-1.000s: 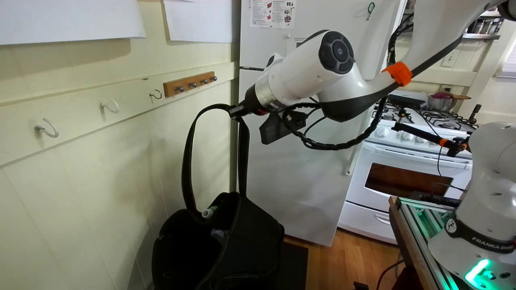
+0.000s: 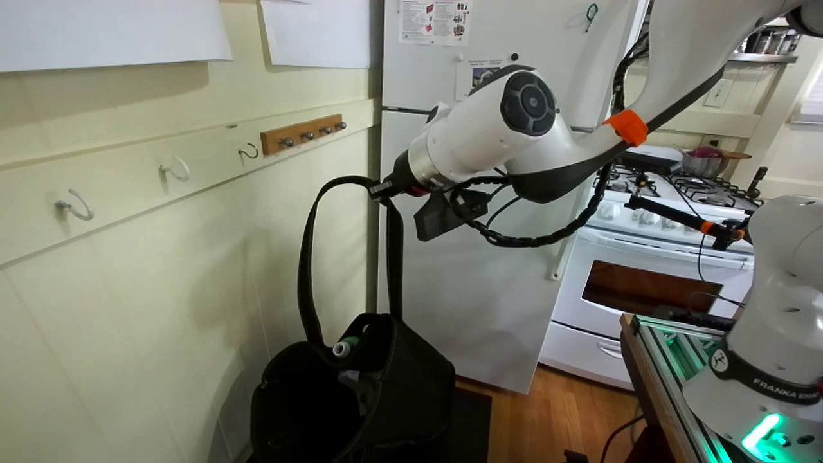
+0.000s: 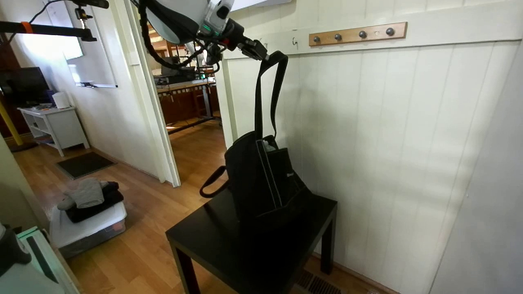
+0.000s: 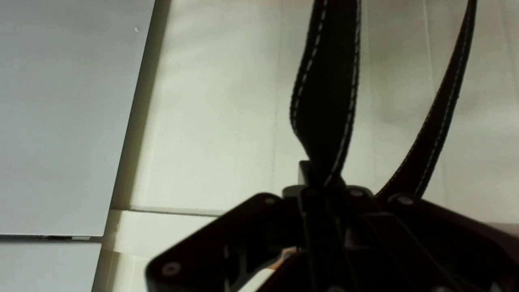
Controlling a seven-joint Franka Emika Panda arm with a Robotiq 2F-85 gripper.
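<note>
My gripper (image 2: pixel 375 191) is shut on the strap (image 2: pixel 308 262) of a black bag (image 2: pixel 413 386). The strap rises in a tall loop from the bag to my fingers. In exterior view 2 the bag (image 3: pixel 255 181) is tilted over a black table (image 3: pixel 206 235); whether its base touches the top is hard to tell. A second strap (image 3: pixel 214 182) hangs loose at its side. The wrist view has the stitched strap (image 4: pixel 326 92) running into the closed fingers. A bottle top (image 2: pixel 343 347) shows inside the bag's open mouth.
On the wall are a wooden rack with knobs (image 2: pixel 302 134), a dark hook (image 2: pixel 248 151) and two white hooks (image 2: pixel 176 170). A grey fridge (image 2: pixel 478 308) stands behind the gripper, beside a white stove (image 2: pixel 640 270). Folded clothes (image 3: pixel 90 196) lie on a bin at left.
The gripper has come down and slightly right in exterior view 1, with the strap still in it. The bag has shifted a little down and right as well.
</note>
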